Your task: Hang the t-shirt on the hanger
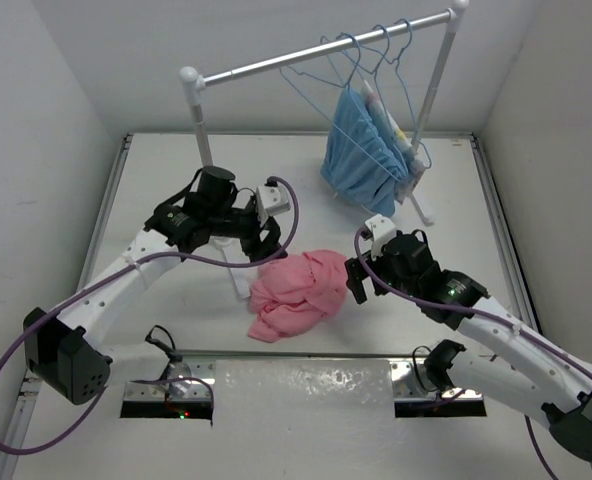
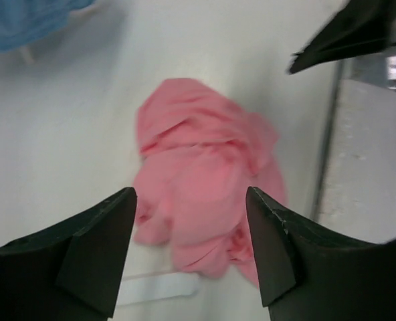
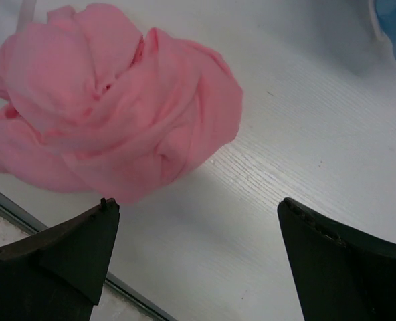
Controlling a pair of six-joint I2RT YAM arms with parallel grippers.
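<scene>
A pink t-shirt (image 1: 301,293) lies crumpled on the white floor in the middle, below the rack; it also fills the middle of the left wrist view (image 2: 205,187) and the upper left of the right wrist view (image 3: 118,107). My left gripper (image 1: 266,240) is open just above the shirt's upper left, nothing between its fingers. My right gripper (image 1: 364,275) stands open right of the shirt, empty. Blue hangers (image 1: 332,115) hang on the rail, one or more carrying blue cloth (image 1: 356,160).
The rack's rail (image 1: 276,60) spans the back, its left foot (image 1: 238,282) beside the shirt. Walls close in both sides. White floor is clear to the left and at the back centre.
</scene>
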